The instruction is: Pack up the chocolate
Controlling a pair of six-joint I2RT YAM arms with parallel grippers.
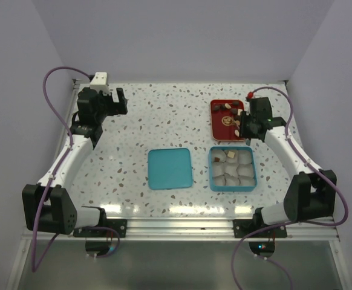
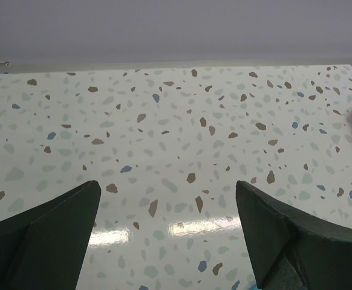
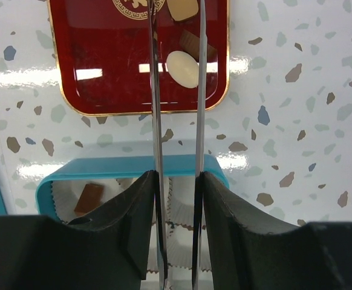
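Observation:
Chocolates of brown, tan and cream colour lie in the red tray (image 1: 213, 128); in the right wrist view, a tan one (image 3: 183, 8), a brown one (image 3: 191, 43) and a cream oval (image 3: 182, 69) show. My right gripper (image 1: 239, 122) reaches over this tray's right side. The long thin metal tongs it holds (image 3: 155, 103) run past the top edge of the right wrist view, so the tips and anything between them are hidden. The blue box (image 1: 211, 175) has a pale compartment insert, with a brown chocolate (image 1: 216, 160) and a tan one (image 1: 231, 154) in back compartments. Far left, my left gripper is open and empty.
A flat blue lid or tray (image 1: 170, 169) lies left of the box. The red tray stands just behind the box, with a narrow strip of table between them. The speckled table (image 1: 158, 115) is clear across its back middle and left.

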